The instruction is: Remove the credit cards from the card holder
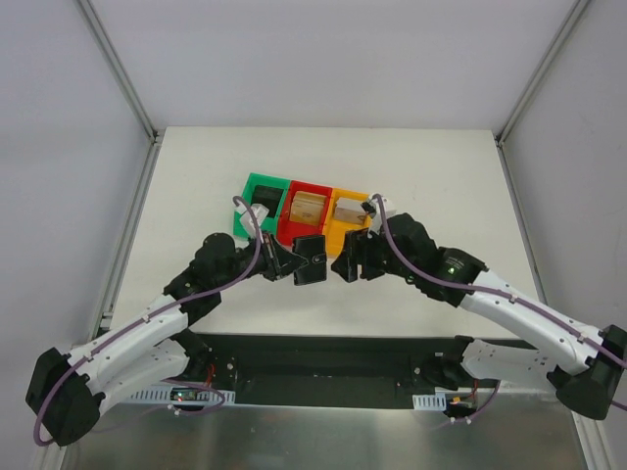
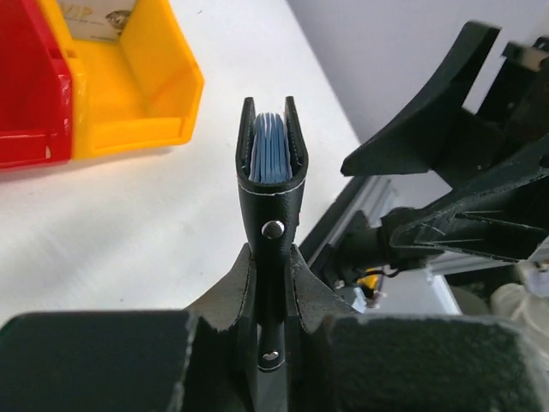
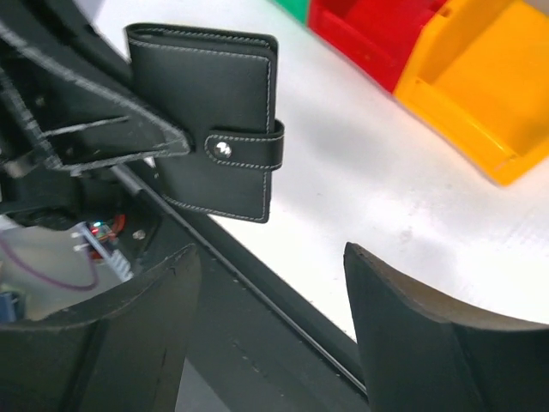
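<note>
A black stitched card holder (image 1: 311, 260) hangs above the table, with my left gripper shut on it. In the left wrist view its upper end shows pale blue card edges (image 2: 270, 150) packed between the two black covers. The strap (image 3: 244, 149) with its metal snap lies flat against the holder in the right wrist view; whether it is fastened I cannot tell. My right gripper is open and empty, apart from the holder and just to its right in the top view.
Joined green (image 1: 244, 217), red (image 1: 286, 233) and yellow (image 1: 333, 241) bins stand on the white table behind the grippers. A black item (image 1: 265, 198) lies in the green one, light-brown and pale items in the others. Table sides are clear.
</note>
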